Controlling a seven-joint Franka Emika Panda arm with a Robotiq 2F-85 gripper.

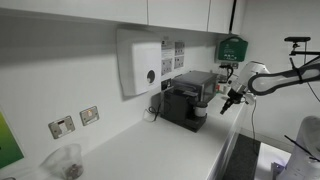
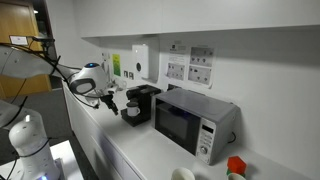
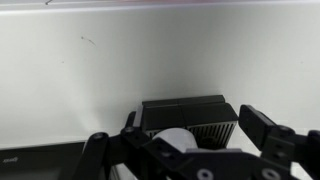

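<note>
My gripper (image 2: 112, 103) hangs above the counter near the black coffee machine (image 2: 146, 101), apart from it. In the wrist view the gripper is open, its dark fingers wide apart, with nothing held between them. Below and beyond the gap is the machine's black body with its slotted tray (image 3: 212, 133), and a white rounded cup (image 3: 176, 139), partly covered by the gripper. Exterior view 1 has the white cup (image 1: 200, 111) at the front of the machine, with my gripper (image 1: 229, 105) to its right.
A microwave (image 2: 188, 125) stands along the wall beyond the machine. White cups (image 2: 183, 174) and a red object (image 2: 236, 165) are near the front. A clear plastic container (image 1: 66, 161) stands at the near left, with bare counter (image 1: 150, 150) between.
</note>
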